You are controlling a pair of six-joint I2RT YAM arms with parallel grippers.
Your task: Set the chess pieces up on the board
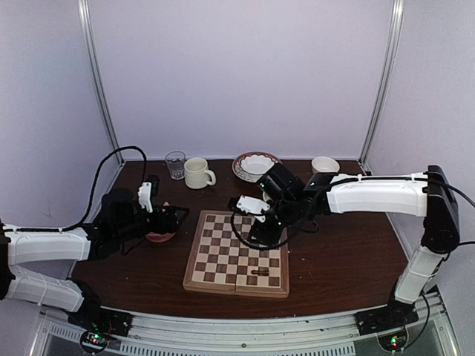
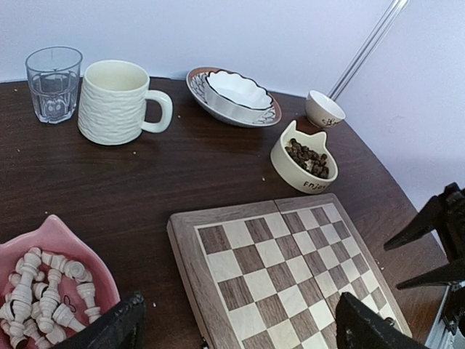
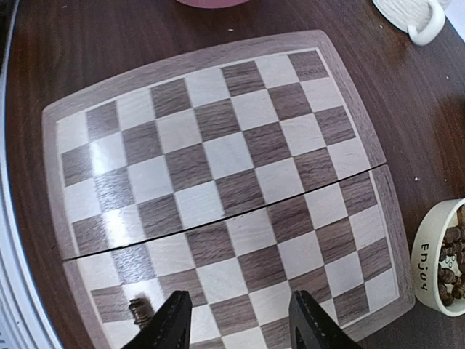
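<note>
The chessboard point(image 1: 215, 263) lies mid-table with one dark piece point(image 1: 260, 272) lying on its near right part, seen also as a dark piece point(image 3: 140, 313) in the right wrist view. My right gripper is open above the board, nothing visible between its fingers. A pink bowl point(image 2: 94, 265) of white pieces sits left of the board, with my open left gripper above near it. A cream bowl point(image 3: 423, 254) of dark pieces stands beside the board's far right corner, mostly hidden by the right arm in the top view.
At the back stand a glass point(image 1: 175, 165), a mug point(image 1: 197, 175), a plate with a white dish point(image 1: 256, 165) and a small white bowl point(image 1: 325, 165). The table right of the board is clear below the right arm.
</note>
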